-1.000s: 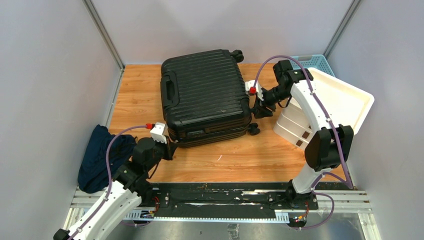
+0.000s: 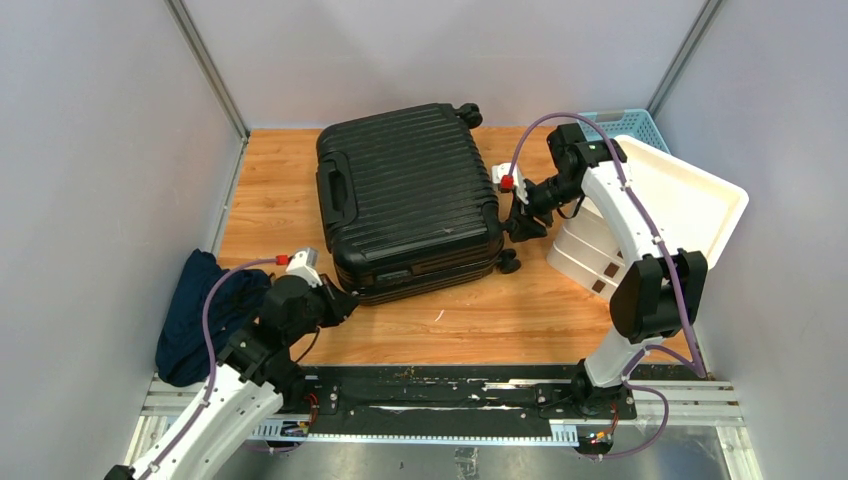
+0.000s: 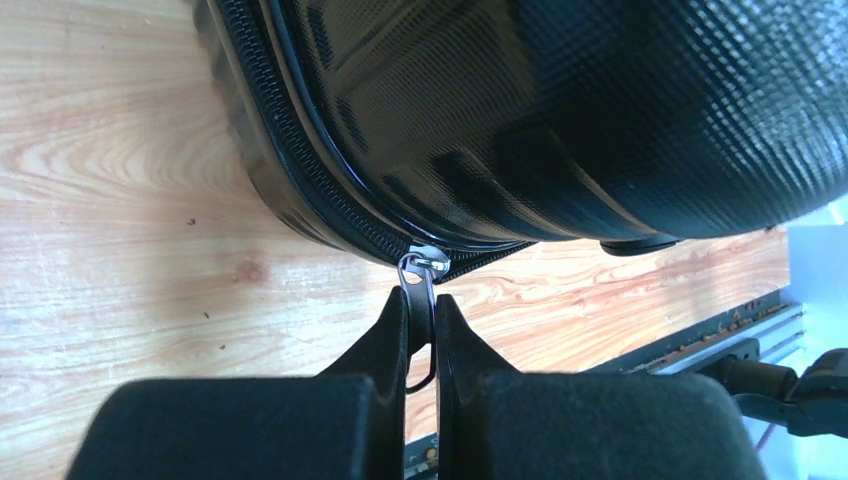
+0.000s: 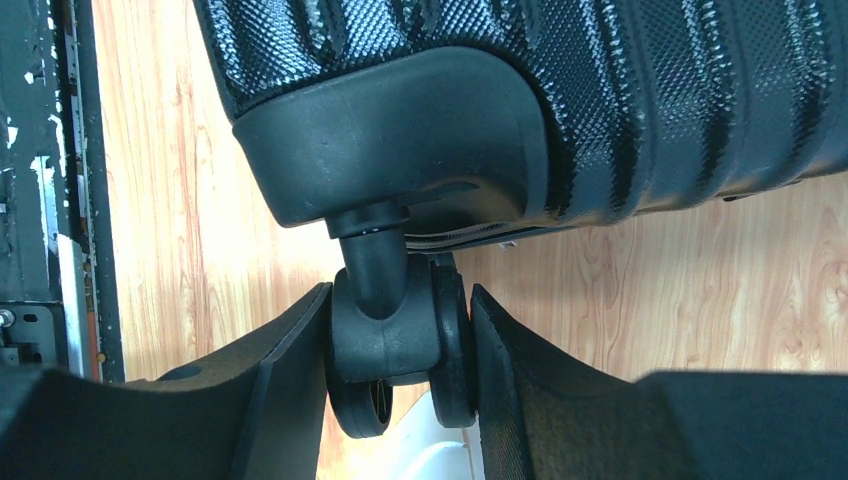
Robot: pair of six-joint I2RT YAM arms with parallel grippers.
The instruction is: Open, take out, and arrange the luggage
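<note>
A black ribbed suitcase (image 2: 405,195) lies on the wooden table, its handle on the left side. At its near left corner my left gripper (image 2: 345,300) is shut on a zipper pull (image 3: 419,300), just below the zipper slider (image 3: 428,260) on the suitcase's black zip (image 3: 320,190). On the suitcase's right side, my right gripper is shut on a black caster wheel (image 4: 385,335) beneath the corner guard (image 4: 390,130).
A dark blue cloth (image 2: 190,320) lies at the left by the wall. White stacked bins with a tray (image 2: 700,200) and a light blue basket (image 2: 635,125) stand at the right. Bare wood lies in front of the suitcase.
Over the last second my left gripper has moved slightly right and toward the front edge. The suitcase has shifted a little with it; my right gripper is almost unchanged.
</note>
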